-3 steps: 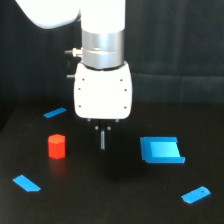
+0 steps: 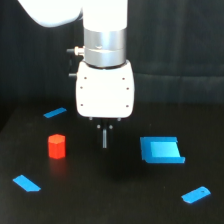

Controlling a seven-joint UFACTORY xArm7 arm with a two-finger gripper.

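Note:
Near the middle of the view, my gripper (image 2: 104,143) points straight down below the white wrist, above the dark table. Its fingers appear as one narrow grey bar, so whether they are open or shut is not clear. No object shows at their tips. To its left, a red block (image 2: 57,147) stands upright on the table. A blue square tray (image 2: 161,150) lies to the right of the gripper, and nothing is visible in it.
Flat blue strips lie on the table: one at the back left (image 2: 55,113), one at the front left (image 2: 26,184) and one at the front right (image 2: 196,195). A dark curtain (image 2: 175,60) hangs behind. The table's front middle is bare.
The arm has shifted very slightly to the right. The red block, the blue tray and the strips have not moved.

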